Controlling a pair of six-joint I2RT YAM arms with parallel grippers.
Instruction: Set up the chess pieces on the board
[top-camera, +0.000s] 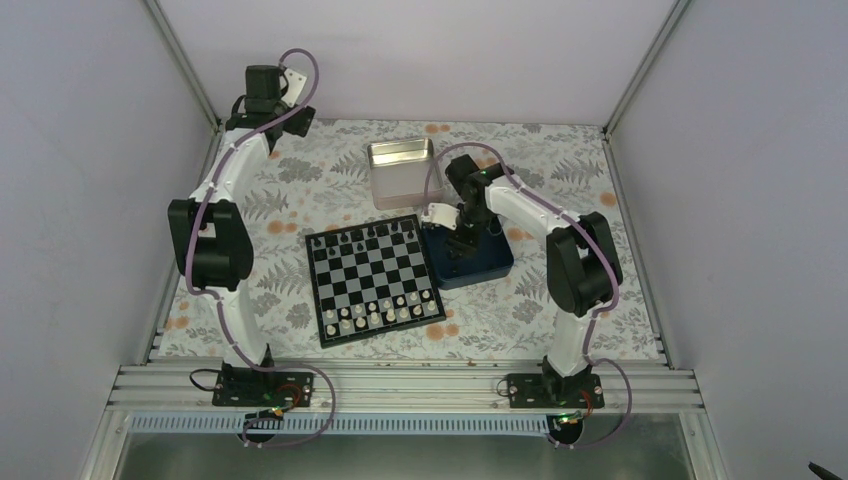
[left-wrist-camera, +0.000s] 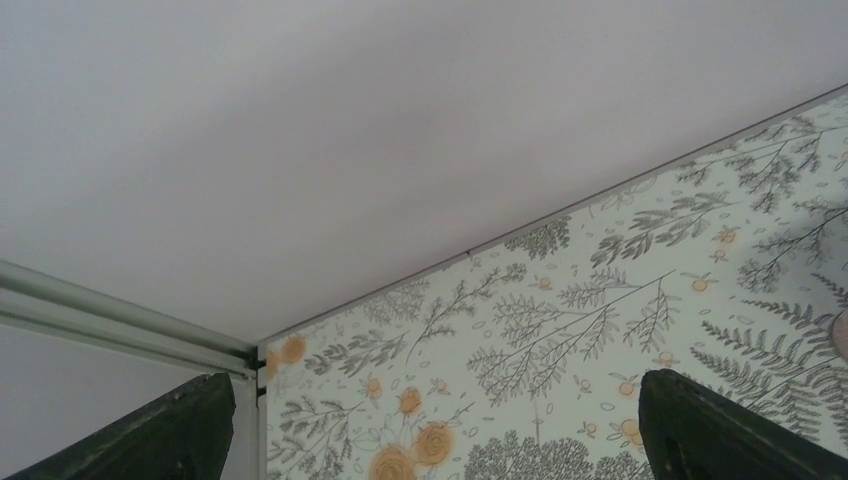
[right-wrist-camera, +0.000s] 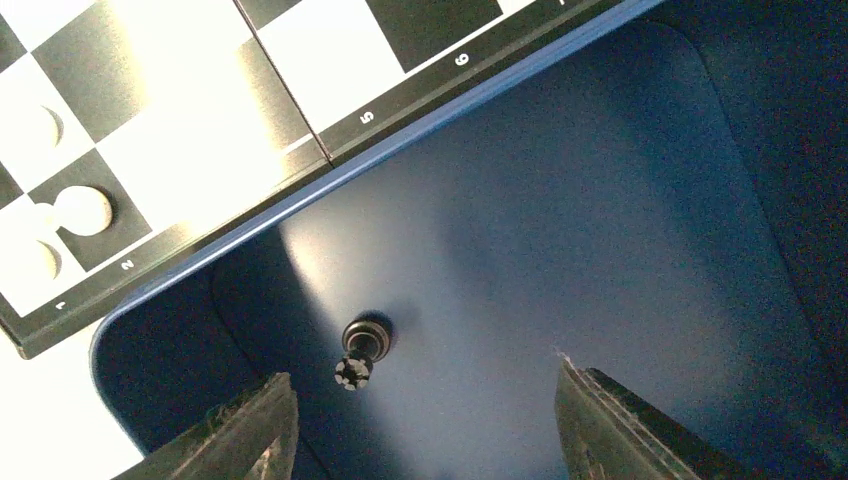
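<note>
The chessboard (top-camera: 370, 280) carries white pieces along its near side and dark pieces along its far side. Inside the blue tray (top-camera: 478, 275) a single dark piece (right-wrist-camera: 365, 350) stands in the right wrist view, between and just beyond the fingertips of my right gripper, which is open over the tray. My left gripper is open and empty, raised over the back-left of the table, away from the board.
A pale tray with a metallic back (top-camera: 405, 185) sits behind the board, empty. The table (top-camera: 540, 320) is clear at the right front and along the left side.
</note>
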